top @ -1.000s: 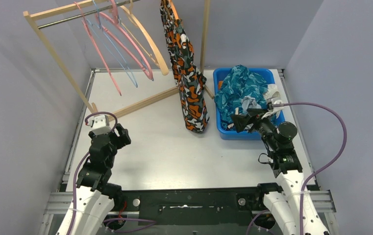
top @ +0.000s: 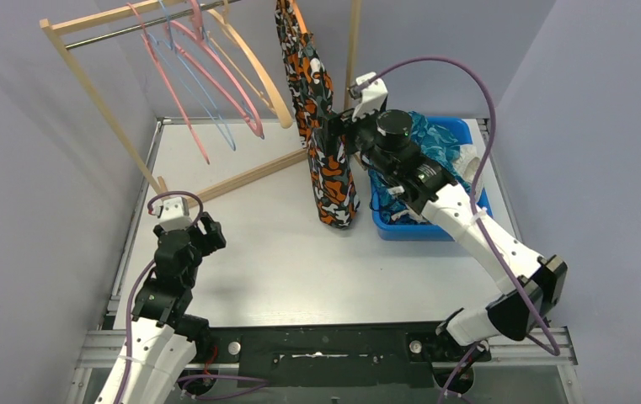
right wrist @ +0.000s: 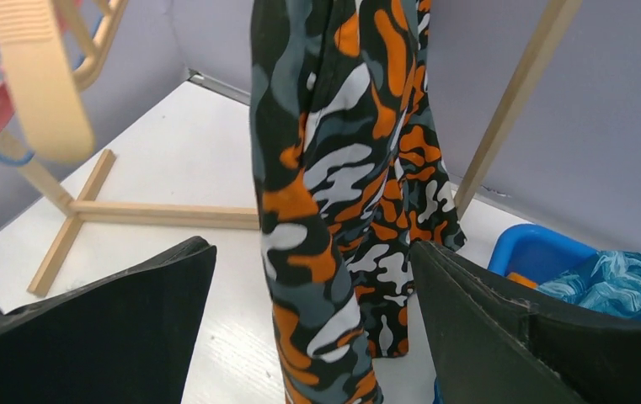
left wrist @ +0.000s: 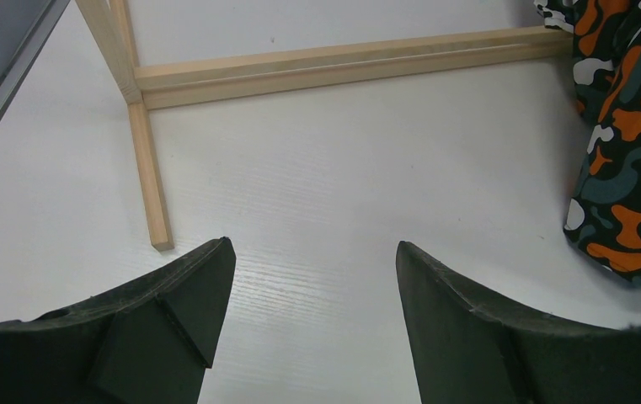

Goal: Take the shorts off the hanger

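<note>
Camouflage shorts (top: 315, 101) in orange, grey, black and white hang from a wooden hanger (top: 299, 17) at the right end of the rack. Beside their right edge, at mid-height, is my right gripper (top: 338, 135), open. Its right wrist view has the shorts (right wrist: 308, 244) between the two spread fingers from the camera's side; whether cloth touches a pad I cannot tell. My left gripper stands open over bare table at the left, nothing between its fingers, with the hem of the shorts (left wrist: 632, 185) at the right of its view.
Pink, blue and wooden hangers (top: 258, 71) hang left of the shorts on the metal rail (top: 114, 34). A blue bin (top: 418, 235) with teal plastic stands behind the right arm. The rack's wooden base bar (top: 249, 175) crosses the table. Free table lies in the middle front.
My right arm has swung left and up from over the blue bin to the side of the shorts. The left arm and the shorts look unmoved.
</note>
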